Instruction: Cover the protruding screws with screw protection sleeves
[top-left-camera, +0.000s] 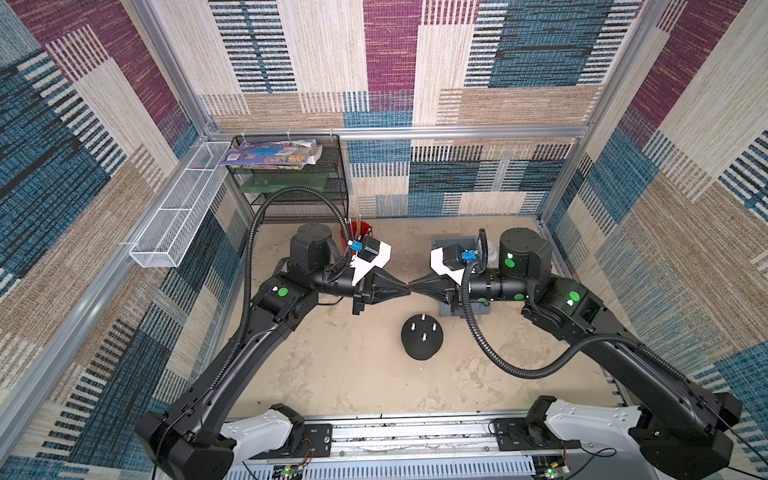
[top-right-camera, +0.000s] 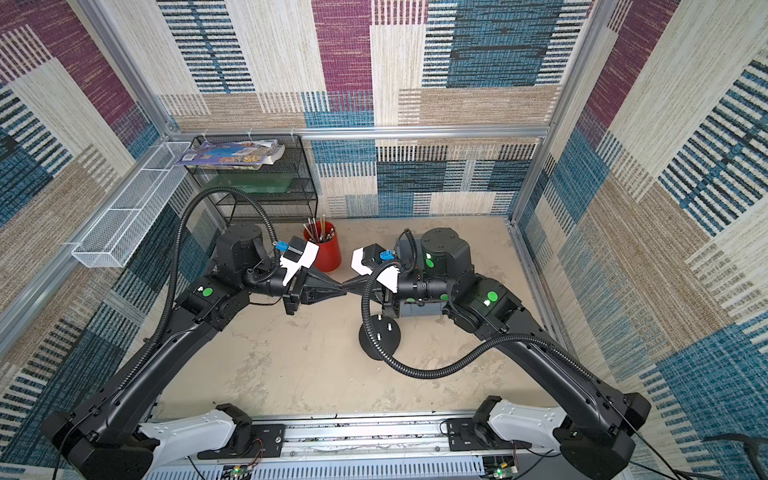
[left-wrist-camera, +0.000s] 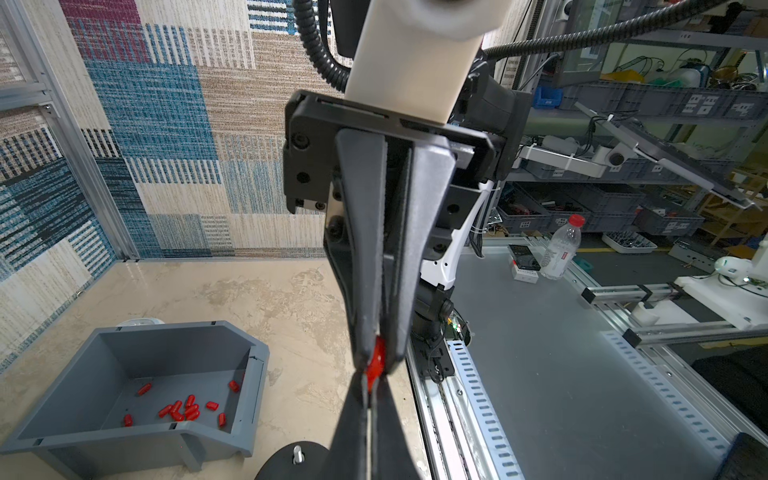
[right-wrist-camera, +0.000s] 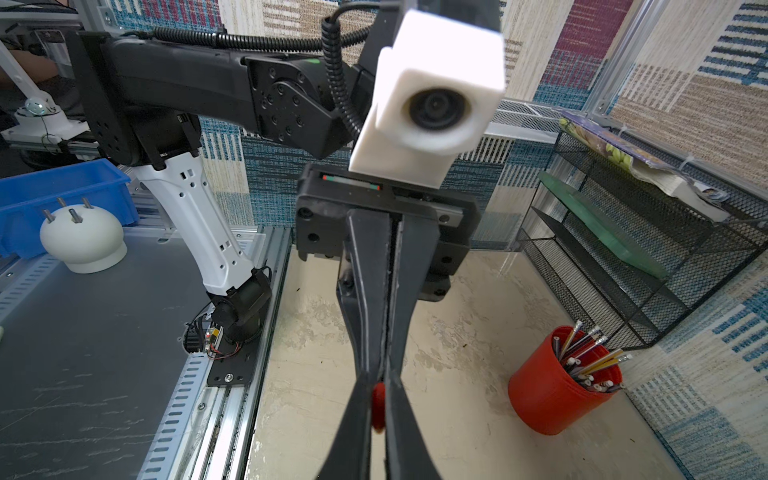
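Between the facing fingertips is a small red sleeve (right-wrist-camera: 378, 408), lying lengthwise from one gripper to the other. My left gripper is shut on one end of it. From the opposite side, my right gripper is also shut on it, its fingers covering most of the red in the left wrist view. From above, the tips meet and hide the sleeve. Below and a little toward the front stands a round black base (top-left-camera: 422, 352) with several upright, bare metal screws (top-left-camera: 424, 337).
A grey bin (left-wrist-camera: 257, 376) holding several red sleeves (left-wrist-camera: 192, 413) sits behind the base, partly under the right arm. At the back left are a red pencil cup (top-right-camera: 328, 254) and a black mesh rack (right-wrist-camera: 592, 272). The front of the table (top-left-camera: 352, 384) is clear.
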